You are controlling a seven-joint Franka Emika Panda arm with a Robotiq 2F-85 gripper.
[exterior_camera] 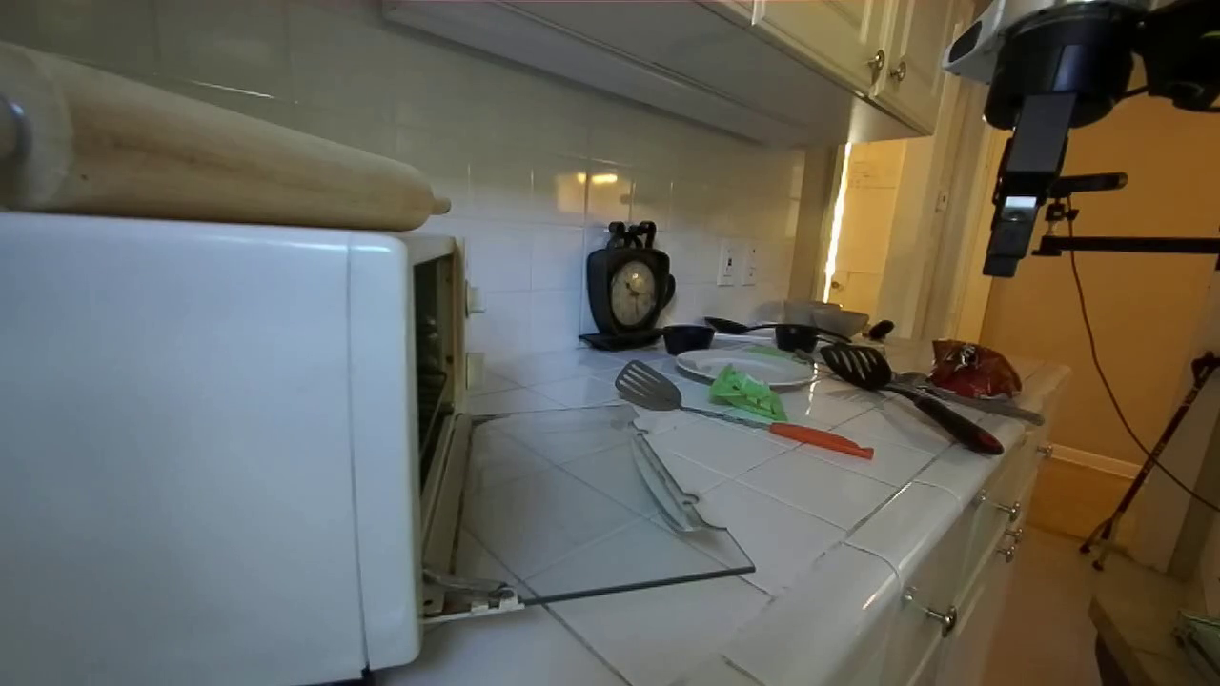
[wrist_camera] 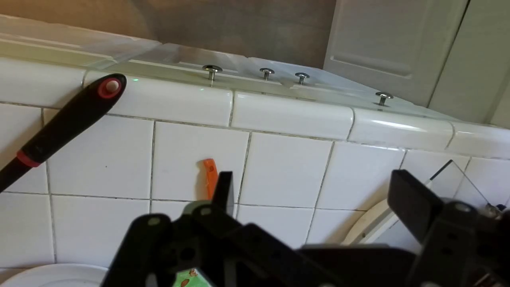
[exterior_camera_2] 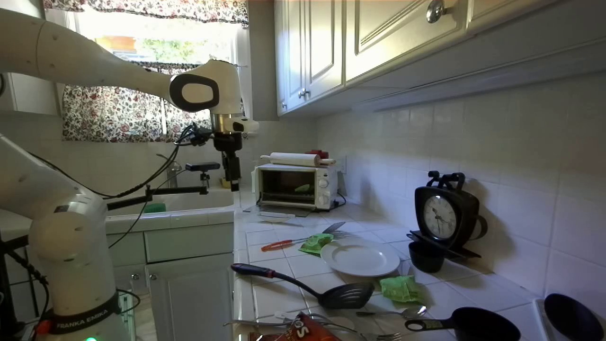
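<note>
My gripper stands open in the wrist view, its two dark fingers wide apart with tile and part of the oven door's white handle showing between them. In exterior view 2 the gripper (exterior_camera_2: 234,187) hangs in the air above the counter's sink-side edge, apart from everything on it. Below lie an orange-handled spatula (exterior_camera: 821,439) and a black spatula with a red-trimmed handle (wrist_camera: 71,119). A crumpled green packet (exterior_camera: 749,394) rests by the white plate (exterior_camera_2: 360,256). Farther along, the toaster oven (exterior_camera_2: 295,186) has its glass door (exterior_camera: 572,514) lowered onto the counter.
On the oven lies a rolling pin (exterior_camera_2: 294,159). A black clock-like scale (exterior_camera_2: 446,213) stands by the wall, near a black cup (exterior_camera_2: 426,256). Another green packet (exterior_camera_2: 401,289), a red bag (exterior_camera: 974,368) and loose cutlery crowd the other end. Cabinets (exterior_camera_2: 397,34) overhang the counter.
</note>
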